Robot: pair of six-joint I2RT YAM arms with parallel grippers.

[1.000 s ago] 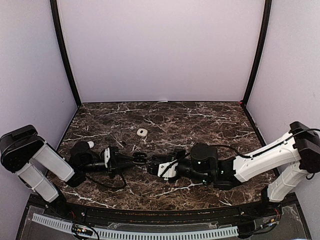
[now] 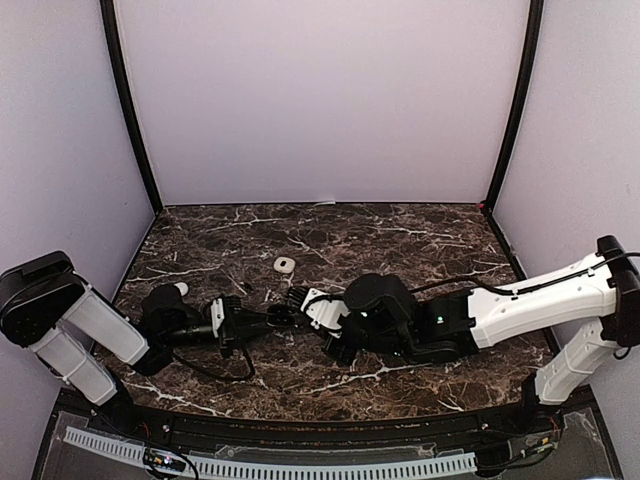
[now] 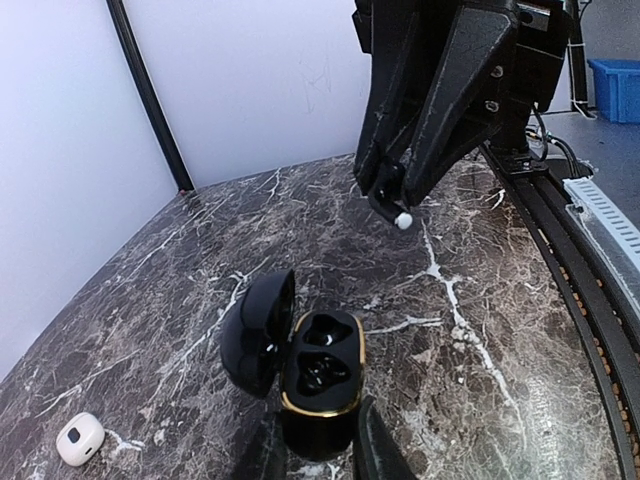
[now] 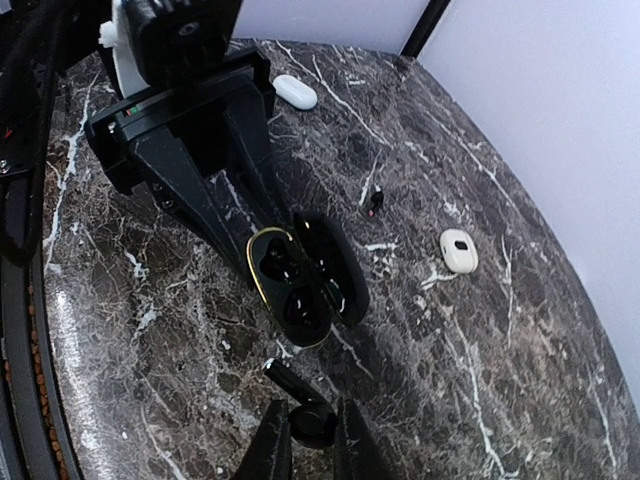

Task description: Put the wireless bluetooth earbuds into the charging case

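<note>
My left gripper is shut on the black charging case [image 3: 322, 365], held above the table with its lid [image 3: 252, 330] open and the two wells facing up. In the right wrist view the case [image 4: 292, 300] shows its gold rim and dark wells. My right gripper is shut on a black earbud [image 4: 292, 385], its stem with a light tip pointing out from the fingers. In the left wrist view that earbud [image 3: 390, 205] hangs above and to the right of the case, apart from it.
A white square case [image 2: 284, 265] lies on the marble table behind the grippers. A white oval object [image 4: 295, 92] and a small dark piece [image 4: 376, 202] also lie on it. The back of the table is otherwise clear.
My right gripper has risen and moved slightly back and left over the last second, with its wrist shifting. The left arm and the case are nearly still.
</note>
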